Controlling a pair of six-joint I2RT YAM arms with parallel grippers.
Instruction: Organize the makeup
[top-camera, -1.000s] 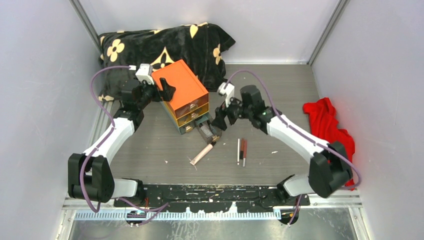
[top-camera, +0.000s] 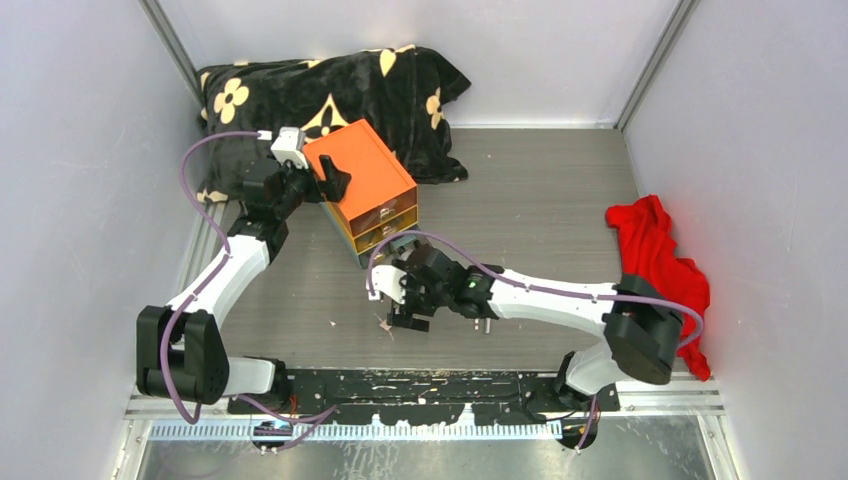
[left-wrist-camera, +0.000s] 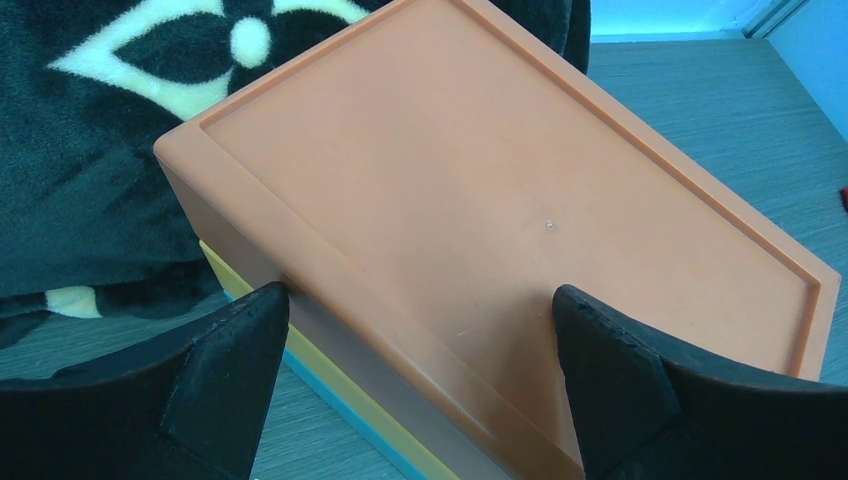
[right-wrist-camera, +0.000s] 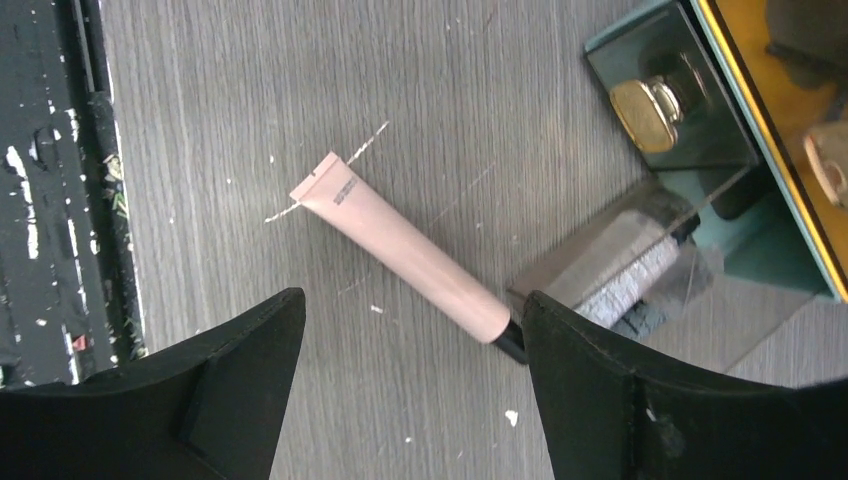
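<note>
An orange-topped drawer box (top-camera: 360, 160) stands tilted toward the back left, my left gripper (top-camera: 330, 180) at its top's left edge; in the left wrist view that edge runs between the fingers, whose grip I cannot tell. A clear bottom drawer (right-wrist-camera: 590, 265) is out, holding items hard to identify. A pink tube (right-wrist-camera: 400, 245) with black cap lies on the floor beside it. My right gripper (top-camera: 408, 312) is open above the tube, nothing between its fingers.
A dark patterned blanket (top-camera: 260, 100) lies behind the box, a red cloth (top-camera: 655, 260) at the right. Pencil-like items (top-camera: 487, 326) are mostly hidden under the right arm. The back right floor is clear.
My right arm has swung from beside the box toward the front, coming over the pink tube. The left arm and box look unchanged.
</note>
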